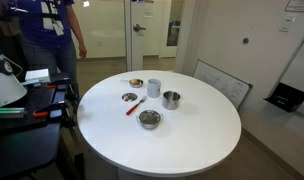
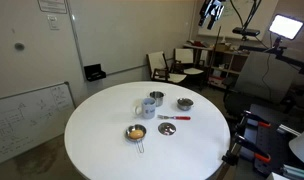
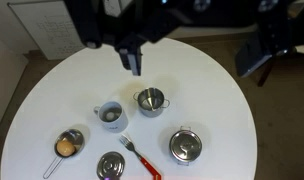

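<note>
My gripper is open above the round white table, its dark fingers spread apart at the top of the wrist view, nothing between them. Below it stand a steel pot (image 3: 151, 101) with two handles and a pale mug (image 3: 111, 116). A second, shallower steel pot (image 3: 185, 146) sits to the right. A fork (image 3: 142, 157) with a red handle lies between the pots and a round metal lid (image 3: 111, 166). At the left, a small pan (image 3: 67, 143) holds an orange-brown round item (image 3: 65, 146). All are apart from the gripper.
The white table (image 2: 102, 110) has wide bare areas around the cluster. Behind it, a whiteboard (image 1: 221, 80) leans on the wall. Chairs (image 2: 164, 67) and a shelf stand in the background. A person (image 1: 52, 40) stands at the left, beyond a dark bench.
</note>
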